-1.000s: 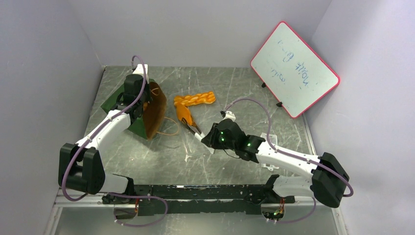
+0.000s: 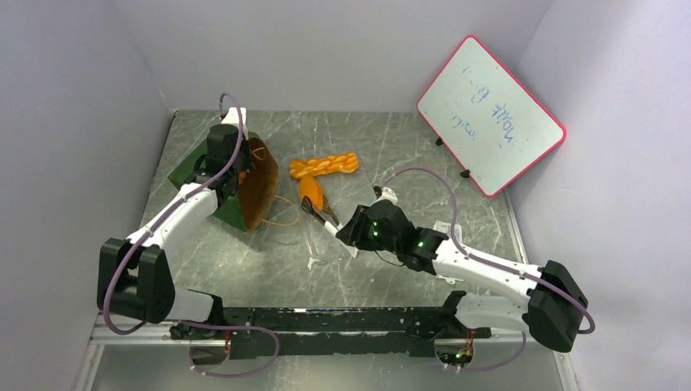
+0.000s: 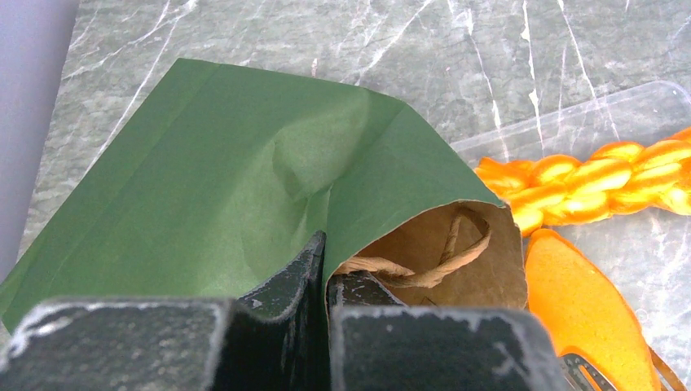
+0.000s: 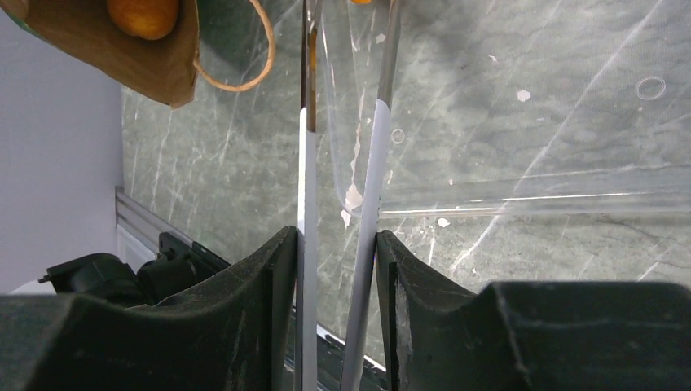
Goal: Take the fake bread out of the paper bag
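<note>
A green paper bag [image 2: 231,210] lies on its side at the left, its brown mouth facing right. In the left wrist view, my left gripper is shut on the bag's upper rim. My right gripper grips white-handled metal tongs [image 4: 305,187], one finger against each handle, the arms slightly apart. Beyond the bag's mouth lie a braided loaf [image 2: 330,164] and a smooth orange bread [image 2: 310,192], just below the loaf's left end. The tongs' heads are at the smooth bread's lower end. Another round bread [image 4: 143,15] shows inside the bag.
A clear shallow tray [image 4: 521,205] lies under the breads. One rope handle [image 4: 269,61] loops out from the bag mouth. A whiteboard [image 2: 493,114] stands at the back right; the grey table between it and the breads is free.
The tongs' heads have spread a little, and the right arm has shifted slightly right. The smooth bread sits slightly lower and further right. The left arm and bag have stayed still.
</note>
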